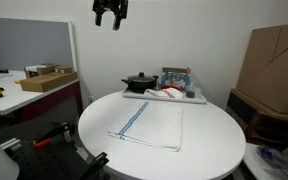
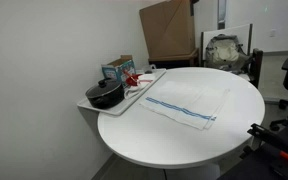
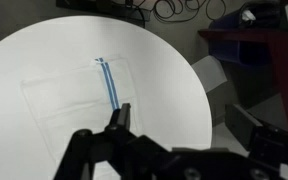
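Note:
A white towel [image 1: 152, 124] with blue stripes along one side lies spread out on the round white table [image 1: 209, 145]. In exterior view 2 the same towel [image 2: 189, 103] looks flat, its striped edge towards the near side. My gripper [image 1: 107, 22] hangs high above the table's left side in exterior view 1, well clear of the towel. From the wrist view, the gripper is open, its two dark fingers wide apart with nothing between them. The towel [image 3: 79, 95] shows below and left, its lower part partly hidden by the gripper.
At the table's back edge a tray [image 2: 134, 98] holds a black lidded pot [image 2: 106, 94], a red-and-white cloth [image 2: 144, 79] and a colourful box [image 2: 114, 70]. Cardboard boxes [image 1: 46, 78] stand on a side surface at left. Bare tabletop surrounds the towel.

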